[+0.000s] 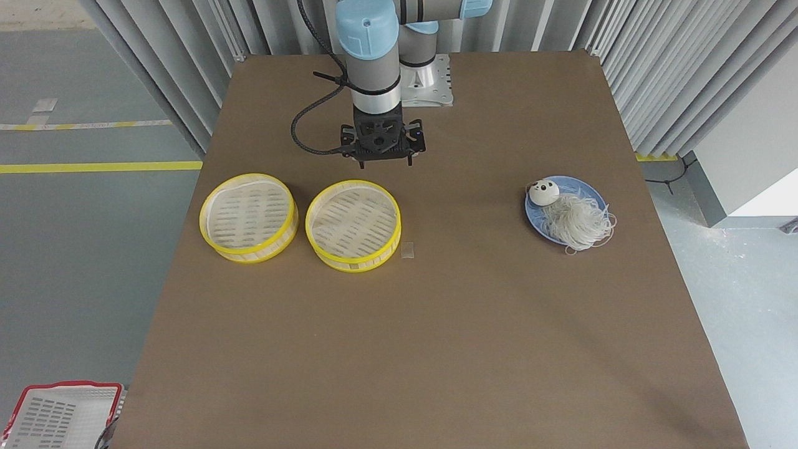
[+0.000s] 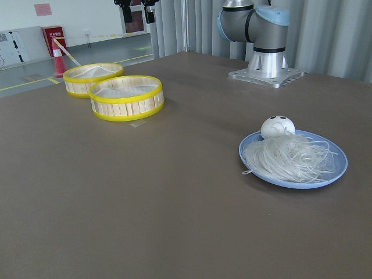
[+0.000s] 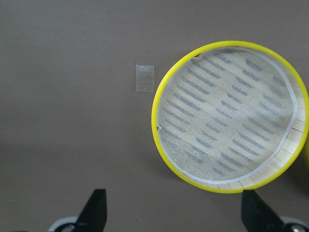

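My gripper (image 1: 384,153) hangs over the back middle of the brown table, open and empty; its fingers show wide apart at the bottom of the wrist view. Below and in front of it are two yellow-rimmed round steamer baskets with liners, the nearer-middle one (image 1: 353,224) and the left one (image 1: 247,217). At the table's right lies a blue plate (image 2: 331,174) holding a tangle of white noodle-like strands (image 1: 577,221) and a white ball with small dark marks (image 1: 543,192).
A small clear square (image 3: 145,78) lies beside the middle basket. The front and centre-right of the table (image 1: 464,344) are bare. A red-rimmed crate (image 1: 60,419) stands on the floor at the front left.
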